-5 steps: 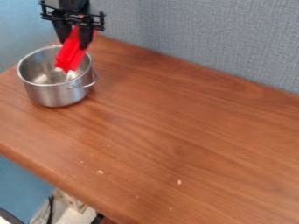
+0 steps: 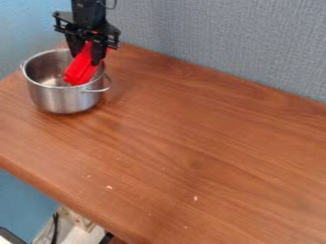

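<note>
A steel pot (image 2: 61, 95) with wire handles stands at the upper left of the wooden table. My black gripper (image 2: 91, 46) hangs over it, fingers pointing down, shut on a red object (image 2: 82, 67) that is elongated and tilted. The object's lower end is down inside the pot's mouth, near its right side. Its top is partly hidden by the fingers.
The wooden table (image 2: 211, 152) is clear to the right and front. A grey padded wall (image 2: 230, 48) runs along the back. A pale frame with a cable (image 2: 71, 229) sits below the table's left edge.
My gripper has moved a little lower with the red object in it, which now reaches further down into the pot. The pot has hardly moved.
</note>
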